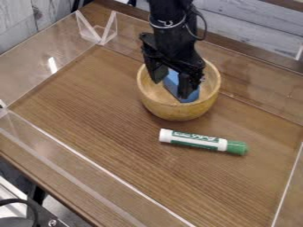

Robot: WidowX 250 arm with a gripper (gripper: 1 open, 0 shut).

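Observation:
My black gripper [173,69] is over a yellow bowl [175,108], its fingers open and straddling a blue object [182,85] inside the bowl. Part of the blue object and the bowl's interior is hidden behind the gripper. A white and green tube [201,142] lies on the wooden table just below the bowl, toward the right.
The wooden table [95,151] is clear on the left and at the front. A clear plastic piece stands near the back left edge. A dark cable or object shows at the bottom left corner.

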